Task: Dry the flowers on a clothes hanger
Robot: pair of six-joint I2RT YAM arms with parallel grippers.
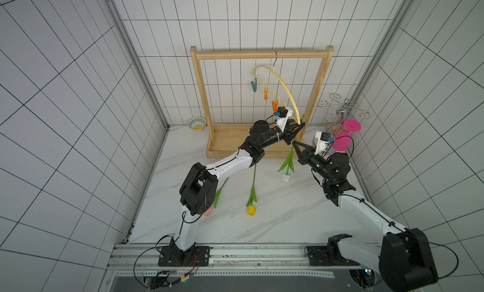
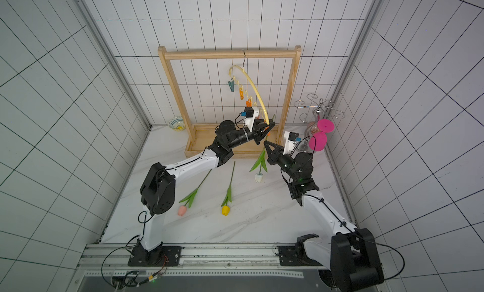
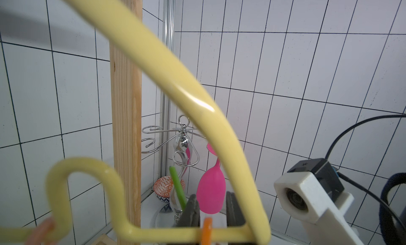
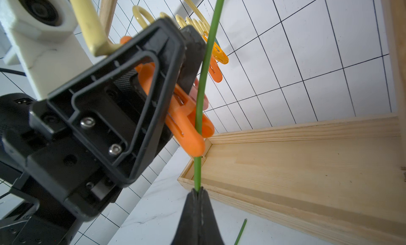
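Observation:
A yellow hanger (image 1: pixel 285 85) with several clothespins hangs on the wooden frame (image 1: pixel 232 55). My left gripper (image 1: pixel 295 131) is shut on an orange clothespin (image 4: pixel 186 126) at the hanger's right end. Below it, my right gripper (image 1: pixel 296 143) is shut on a green stem (image 4: pixel 200 97), which runs up past that clothespin in the right wrist view. A white tulip (image 2: pixel 258 177) hangs head-down from this stem. A pink tulip (image 2: pixel 182 209) and a yellow tulip (image 2: pixel 225 209) lie on the table.
The frame's wooden tray (image 1: pixel 216 153) is behind the grippers. A metal stand (image 1: pixel 342 105) with pink items (image 1: pixel 352 125) stands at the back right, and a patterned bowl (image 1: pixel 197 122) at the back left. The front middle table is mostly clear.

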